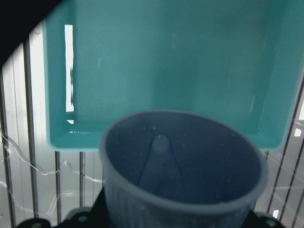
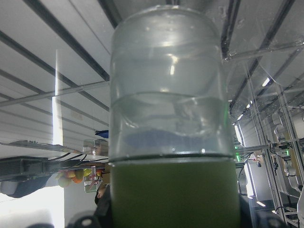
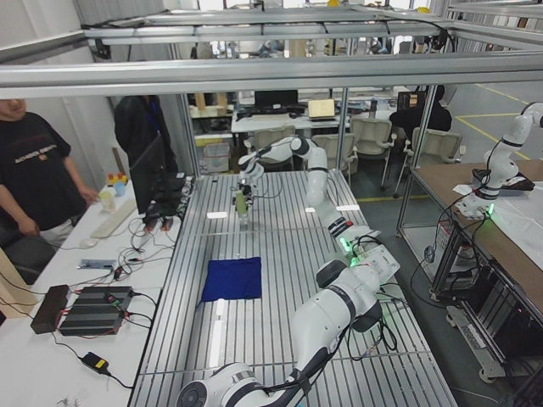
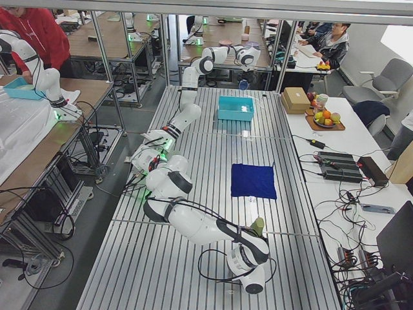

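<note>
A blue-grey cup [image 1: 183, 161] with a wet inside fills the bottom of the left wrist view, with my left gripper shut on it, above an empty teal bin [image 1: 171, 57]. The bin [image 4: 235, 108] stands at the table's far end in the camera right view. My right gripper is shut on a green bottle [image 2: 175, 190] with a clear lower part; in the camera right view this bottle [image 4: 257, 226] is over the near half of the table.
A dark blue cloth [image 4: 253, 181] lies flat mid-table. A side table [image 4: 345, 129] at the right holds boxes, fruit, electronics and cables. The slatted tabletop [image 4: 193, 271] is mostly clear around the cloth.
</note>
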